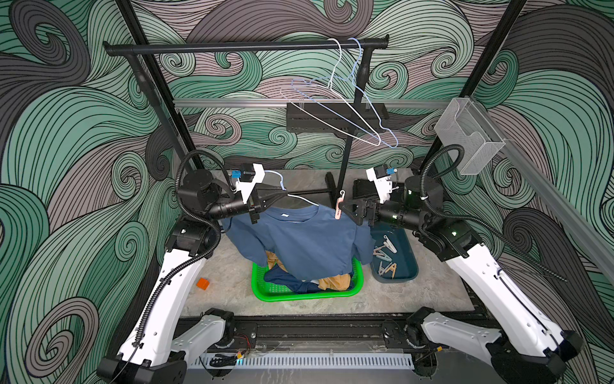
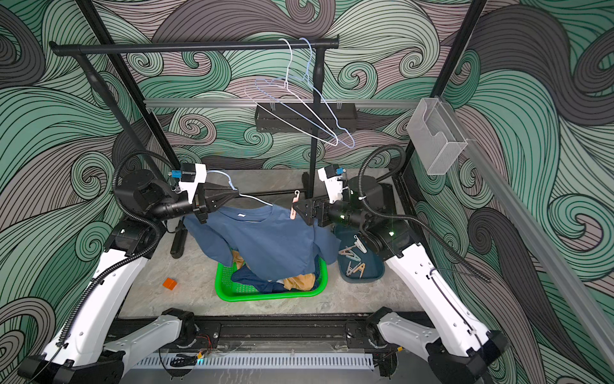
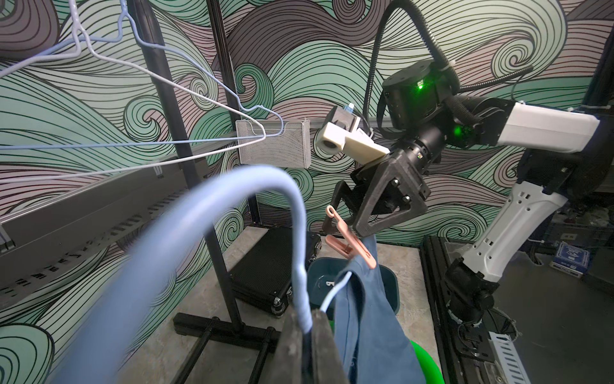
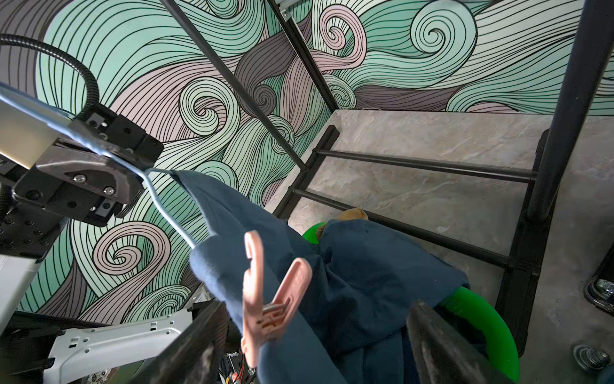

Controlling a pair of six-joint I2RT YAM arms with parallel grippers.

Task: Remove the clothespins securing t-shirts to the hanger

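Observation:
A blue T-shirt [image 1: 300, 240] hangs on a hanger whose blue hook [image 3: 294, 236] rises above my left gripper [image 1: 273, 199], which is shut on the hanger's neck. A pink clothespin [image 4: 252, 300] clips the shirt's right shoulder [image 3: 367, 288]. My right gripper [image 1: 348, 208] is part open around that clothespin; in the right wrist view its blurred fingers [image 4: 435, 339] stand either side of the clip, apart from it.
A green basket [image 1: 307, 295] of clothes sits below the shirt. A teal bin [image 1: 403, 256] with several clothespins stands to the right. Spare hangers [image 1: 358, 115] hang on the rack's rail [image 1: 243, 46]. A mesh holder [image 1: 467, 147] is at upper right.

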